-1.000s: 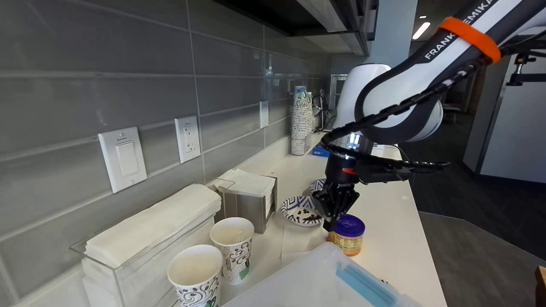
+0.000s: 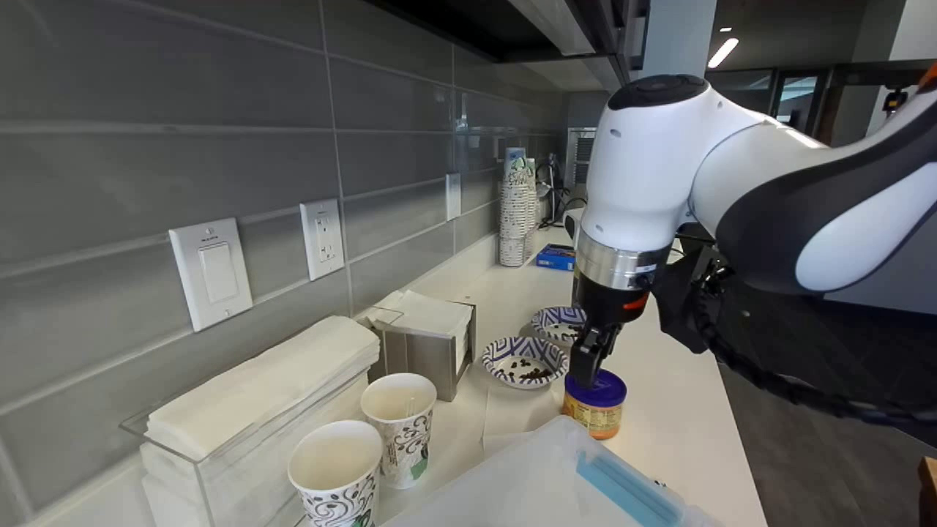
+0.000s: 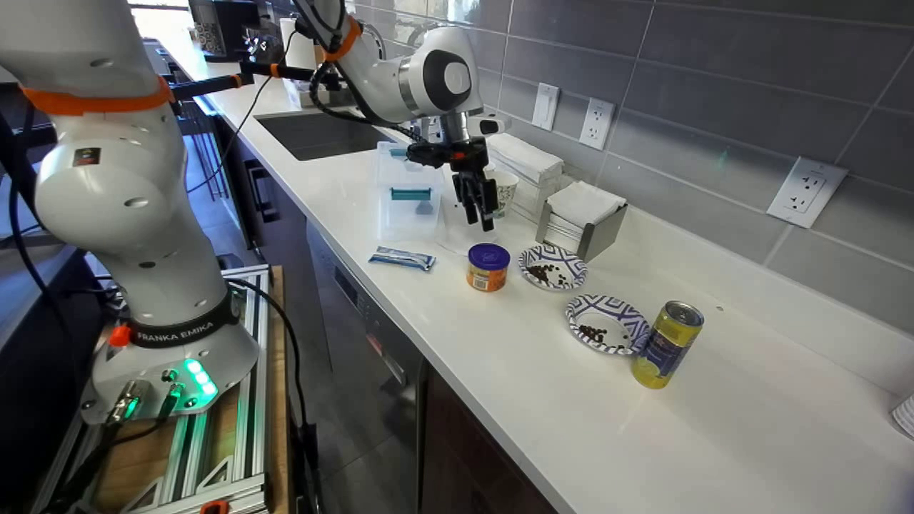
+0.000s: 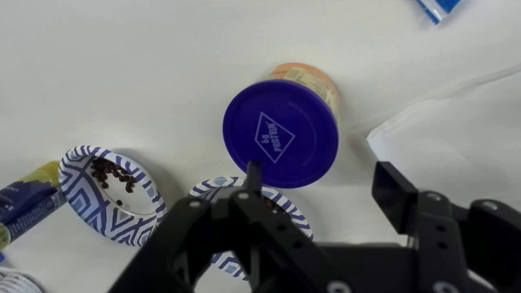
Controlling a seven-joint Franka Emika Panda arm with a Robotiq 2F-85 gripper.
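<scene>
My gripper is open, its two black fingers well apart with nothing held between them. In the wrist view, a jar with a purple lid [image 4: 282, 132] stands upright just beyond the fingertips, and the left finger overlaps the lid's lower edge in the picture. From exterior view 2, the gripper [image 3: 481, 218] hangs above and behind the jar [image 3: 488, 267], apart from it. Two patterned paper bowls [image 3: 553, 267] with dark pieces inside sit beyond the jar; in the wrist view the nearer one [image 4: 303, 222] is partly hidden by my fingers.
A yellow and blue can [image 3: 668, 344] stands upright beside the farther bowl. A blue wrapped bar [image 3: 403, 258] lies near the counter's front edge. A clear bin [image 3: 407, 218], paper cups [image 2: 400, 430] and a napkin holder [image 3: 591, 233] stand nearby. The counter right of the can is clear.
The arm has swung to a different posture, and the gripper has turned and shifted slightly right in exterior view 1. Jar and bowls have stayed in place.
</scene>
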